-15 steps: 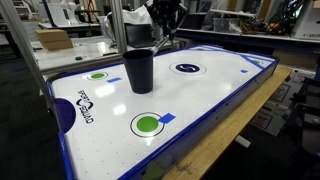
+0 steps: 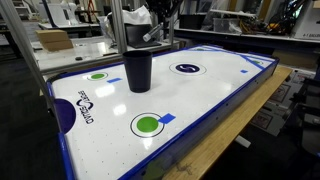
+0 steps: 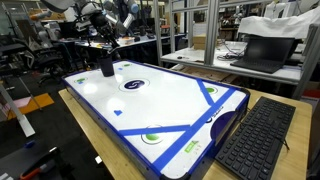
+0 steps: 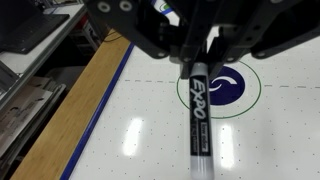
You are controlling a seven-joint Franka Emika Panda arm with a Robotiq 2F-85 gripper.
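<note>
A pale marker with EXPO lettering [image 4: 200, 120] hangs from my gripper, which is shut on one end of it in the wrist view. In exterior view 1, the gripper [image 2: 164, 16] is high at the back, and the pale marker [image 2: 152, 33] slants down from it, above and right of the black cup's rim. The black cup [image 2: 138, 75] stands upright on the white game table [image 2: 215, 85]. Exterior view 2 shows the same cup [image 3: 107, 67] near the table's far left end. The wrist view does not show the cup.
A black keyboard [image 3: 258, 137] and a laptop [image 3: 268, 54] lie beyond the table's right side in exterior view 2. A wooden ledge [image 2: 222, 133] runs along one side. Most of the white surface is clear.
The marker and gripper are higher now; about a second ago the marker was lower, close beside the cup's rim.
</note>
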